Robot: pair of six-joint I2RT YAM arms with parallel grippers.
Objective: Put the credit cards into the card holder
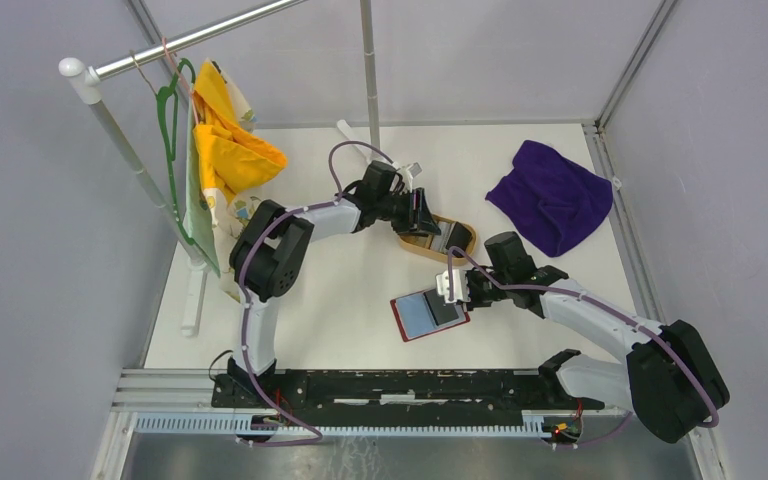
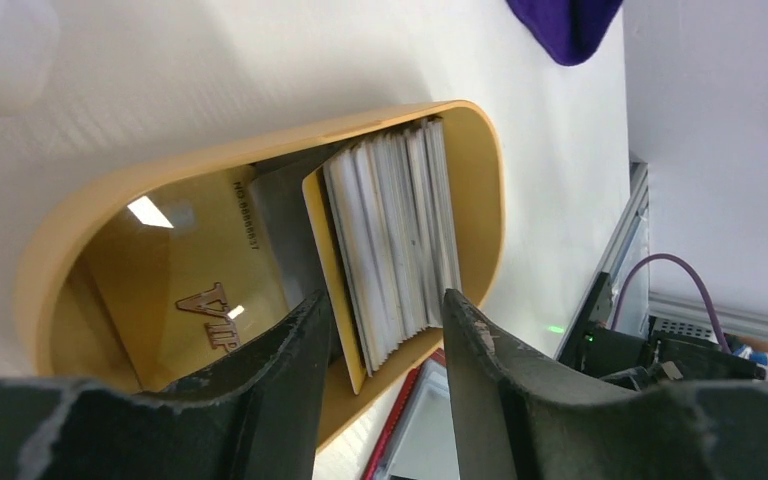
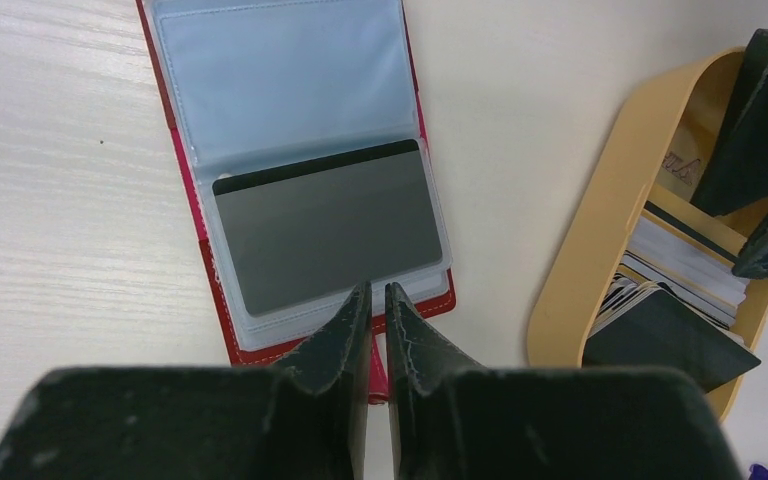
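A tan oval box holds a row of light cards, a yellow card and dark cards. My left gripper is over the box, fingers apart on either side of the yellow card and front white cards; contact is unclear. The open card holder, red-edged with blue and dark panels, lies on the table below. My right gripper hovers over its right edge, fingertips close together with a narrow gap and the holder's red strap visible between them.
A purple cloth lies at the back right. A rack with hanging yellow clothing stands on the left. The table's left-middle is clear.
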